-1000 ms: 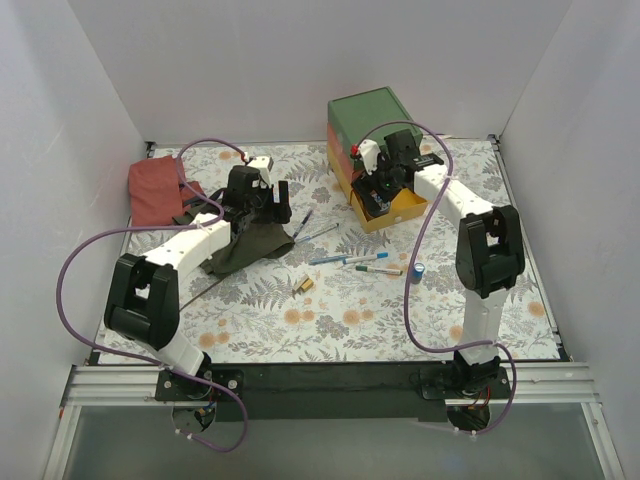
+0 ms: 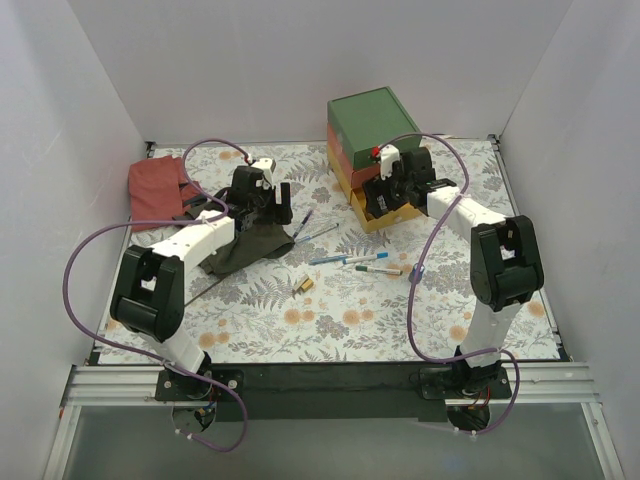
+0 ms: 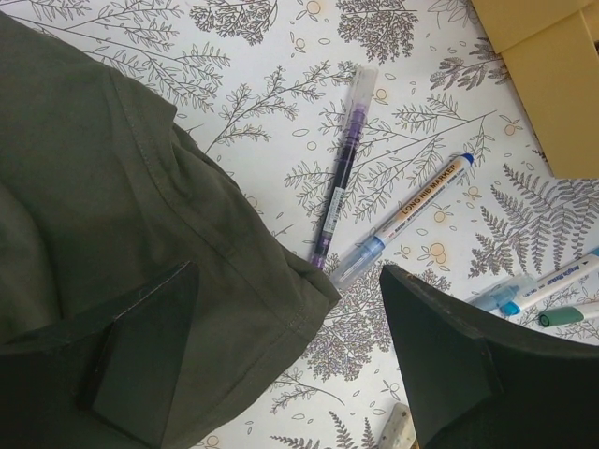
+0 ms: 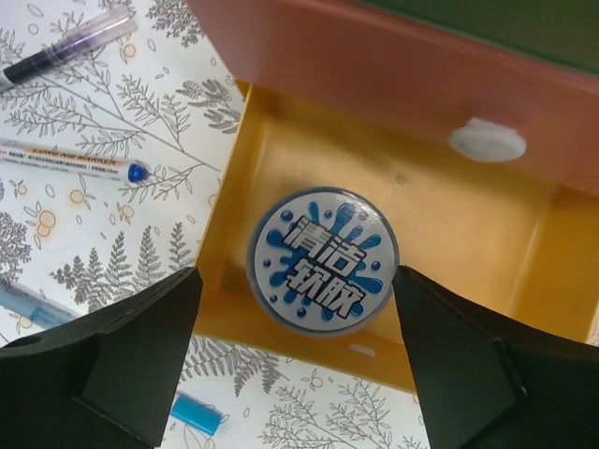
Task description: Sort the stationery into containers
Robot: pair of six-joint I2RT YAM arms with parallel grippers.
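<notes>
My right gripper (image 2: 378,197) stands open over the yellow drawer (image 2: 402,214) of the desktop organizer. In the right wrist view a round white-and-blue tin (image 4: 323,261) sits at the drawer's near left corner, below and between the spread fingers. On the left, my open gripper (image 2: 283,203) hovers over a dark green cloth (image 2: 250,248), nothing held. Near the cloth's tip lie a purple pen (image 3: 343,173) and a long nib marker (image 3: 412,210), both partly under its edge or close to it. Further front are blue markers (image 2: 365,258) and a green marker (image 2: 378,269).
The organizer's green top (image 2: 375,125) and red upper drawer (image 4: 402,70) overhang the open drawer. A small blue round item (image 2: 416,272) sits partly behind the right arm's hose. Small yellowish pieces (image 2: 303,285) lie mid-table; a red cloth (image 2: 157,190) is far left. The front table is otherwise clear.
My right arm has shifted to the right and its gripper has turned from a tilted pose over the drawer. The left arm has hardly moved.
</notes>
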